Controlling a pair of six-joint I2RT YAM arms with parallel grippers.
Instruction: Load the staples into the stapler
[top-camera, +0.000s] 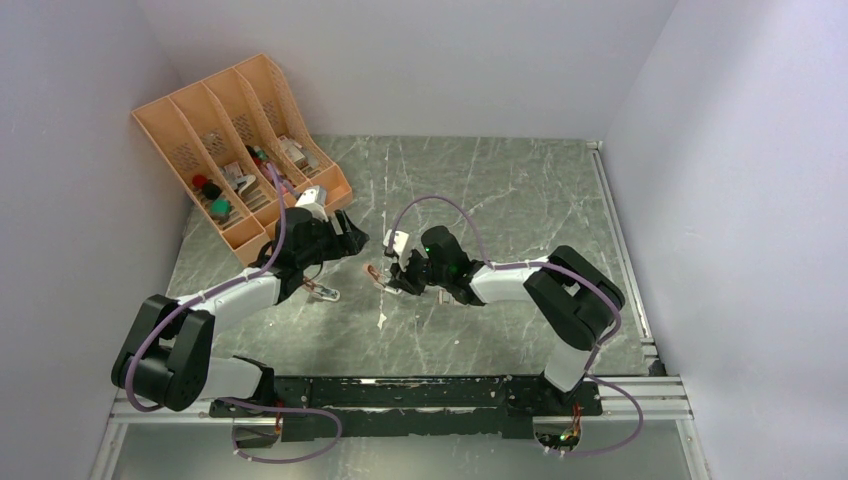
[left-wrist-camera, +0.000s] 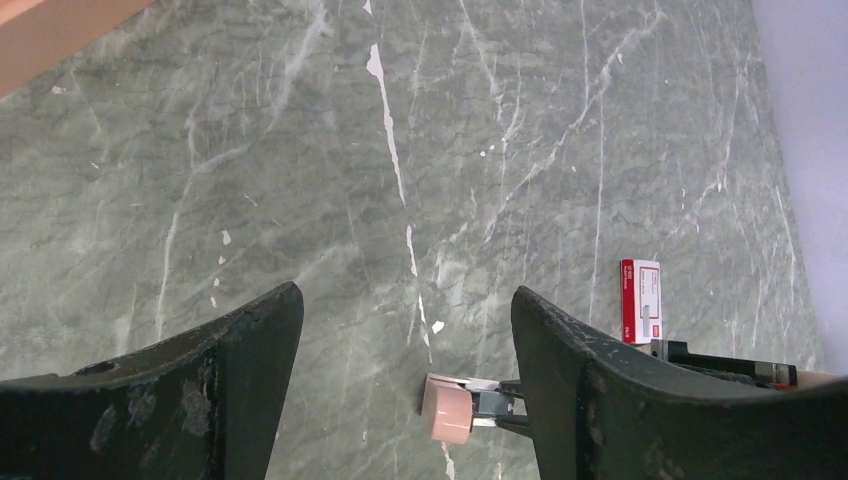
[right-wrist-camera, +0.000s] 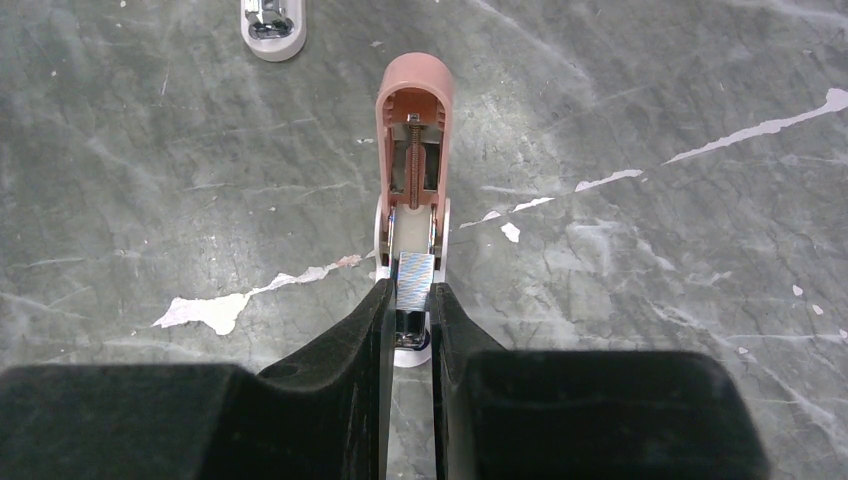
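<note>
An opened stapler (right-wrist-camera: 415, 150) with a pink top and white base lies on the table, its top folded back from the base. A silver strip of staples (right-wrist-camera: 415, 280) sits between the fingertips of my right gripper, over the base's channel; whether it is fully seated I cannot tell. In the top view this right gripper (top-camera: 397, 280) covers the base's end. My left gripper stands open with nothing between its fingers, up and to the left of the stapler. The stapler's pink end (left-wrist-camera: 447, 410) shows at the bottom of the left wrist view.
A second stapler (top-camera: 322, 291) lies to the left, below the left gripper. A red and white box (left-wrist-camera: 642, 300) rests to the right, partly hidden by the right arm from above. An orange plastic organizer (top-camera: 245, 150) stands at the back left. The back right table is clear.
</note>
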